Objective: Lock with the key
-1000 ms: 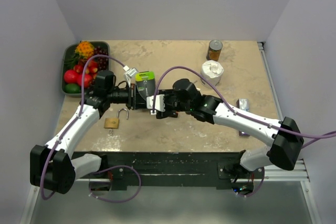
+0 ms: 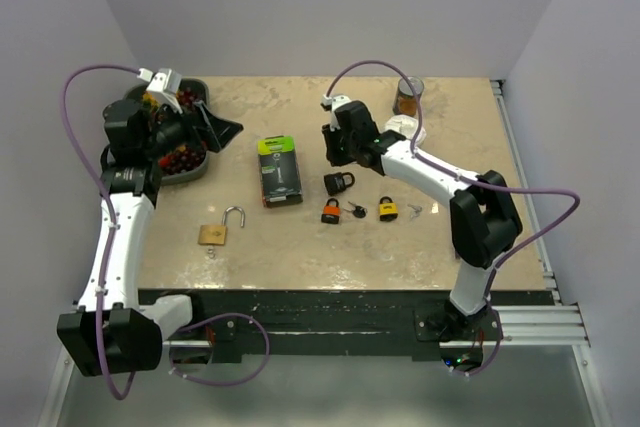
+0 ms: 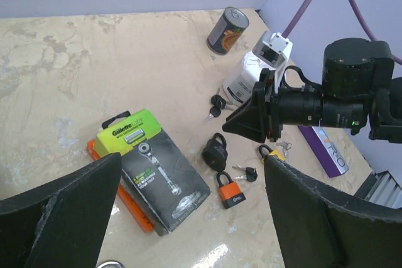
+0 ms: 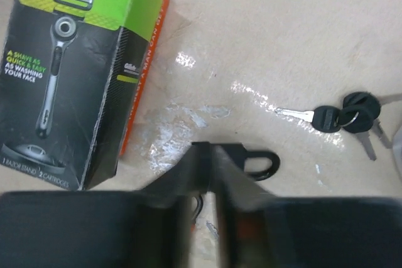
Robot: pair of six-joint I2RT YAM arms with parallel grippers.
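A black padlock (image 2: 339,183) lies on the table just above the orange padlock (image 2: 331,211) in the top view. Its shackle points right in the right wrist view; whether it is locked I cannot tell. Close by is my right gripper (image 2: 335,150), its blurred fingers (image 4: 188,186) partly covering the padlock body, with a gap between them. Black-headed keys (image 4: 358,114) lie to the padlock's right in that view; another key set (image 2: 357,211) sits beside the orange padlock. My left gripper (image 2: 217,127) hovers near the fruit basket, open and empty.
A razor box (image 2: 279,172) stands left of the padlocks. A yellow padlock (image 2: 388,210) and an open brass padlock (image 2: 213,234) lie apart. A can (image 2: 408,96) and white roll (image 2: 403,126) stand behind the right arm. The table's front strip is clear.
Both grippers were close together near the razor box; the left has withdrawn left and back, the right moved right and back. The black padlock now shows on tabletop that was hidden a second ago.
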